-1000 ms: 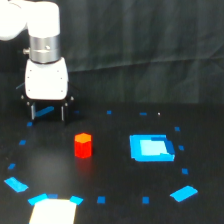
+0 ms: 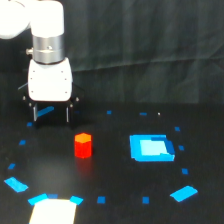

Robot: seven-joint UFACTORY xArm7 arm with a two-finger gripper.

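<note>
A small red hexagonal block with an orange top sits on the black table left of the middle. Farther right lies a white square (image 2: 153,147) with a blue border (image 2: 135,150) around it. My gripper (image 2: 52,114) hangs at the upper left, behind the block and to its left in the view. Its dark fingers (image 2: 36,108) point down and stand apart, with no object visible between them. Clear space separates the gripper from the block.
Small blue marks and blue tape strips (image 2: 183,193) are spread over the table. A pale square (image 2: 52,212) lies at the front left edge. A dark curtain (image 2: 150,50) closes off the back. Between the block and the blue-bordered square the table is bare.
My gripper has shifted slightly to the right, still open. The red block and the blue-bordered square have stayed where they were.
</note>
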